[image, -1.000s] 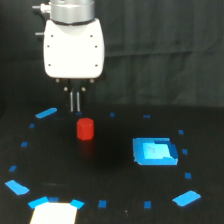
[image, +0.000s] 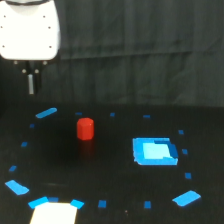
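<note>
A small red block (image: 85, 129), rounded in outline, stands on the dark table left of centre. My white gripper (image: 31, 84) hangs at the upper left, above and to the left of the block and clearly apart from it. Its fingers show only as a thin, dark, narrow shape, so whether they are parted is unclear. Nothing can be made out between them. To the right lies a blue square frame (image: 138, 151) with a pale middle; no other object shows inside it.
Small blue squares and longer blue strips (image: 186, 198) mark the table around the block and frame. A bright white shape (image: 54, 213) sits at the bottom edge. Between block and frame the dark surface looks clear.
My gripper has moved left and slightly up, from just above the red block's left side to the upper left corner. The red block and blue frame have stayed in place.
</note>
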